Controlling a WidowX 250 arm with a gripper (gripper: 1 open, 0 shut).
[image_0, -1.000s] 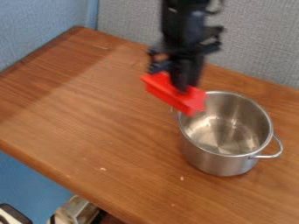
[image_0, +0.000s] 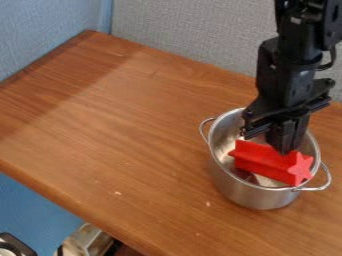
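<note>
A red star-shaped block (image_0: 267, 162) lies inside the steel pot (image_0: 251, 197) on the right side of the table, tilted against its inner wall. My black gripper (image_0: 281, 135) reaches down into the pot just above the red block. Whether its fingers are shut on the block or apart from it is hard to tell, as the tips are dark and partly hidden.
The wooden table (image_0: 107, 130) is clear to the left of the pot. A grey panel stands behind it, with a blue wall at the left. Some metal and black hardware shows at the bottom left corner, off the table.
The arm has moved right and down, bringing the red block from above and left of the pot down inside it.
</note>
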